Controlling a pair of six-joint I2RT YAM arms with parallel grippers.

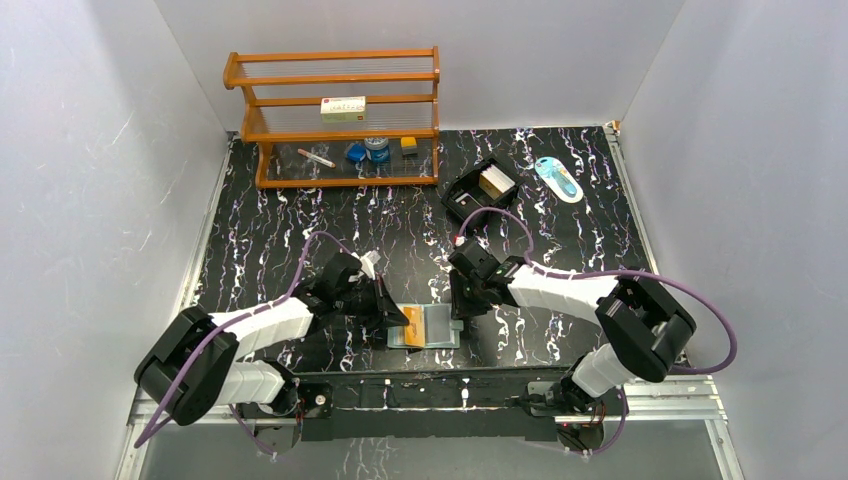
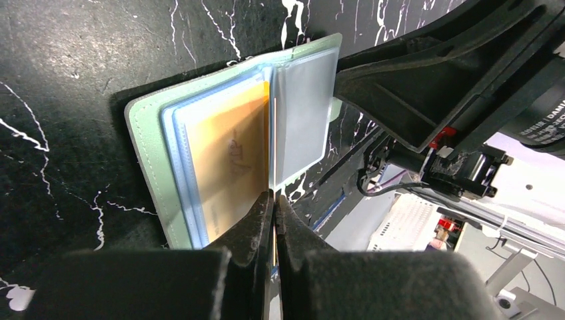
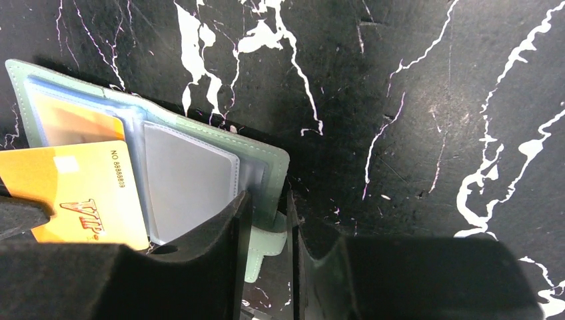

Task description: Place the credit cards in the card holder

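The pale green card holder (image 1: 440,327) lies opened flat near the table's front edge. An orange card (image 2: 230,160) sits in its left clear pocket; the right pocket (image 3: 190,180) looks empty. My left gripper is shut on a yellow card, seen edge-on in the left wrist view, over the holder's middle near the right pocket's opening. Whether its edge has entered the pocket I cannot tell. My right gripper is partly open, its fingers (image 3: 244,210) on either side of the holder's right edge.
A black box (image 1: 463,190) with contents stands behind the right arm, beside a blue-and-white package (image 1: 558,179). The wooden rack (image 1: 345,183) is at the back left. Bare table lies between the rack and the holder.
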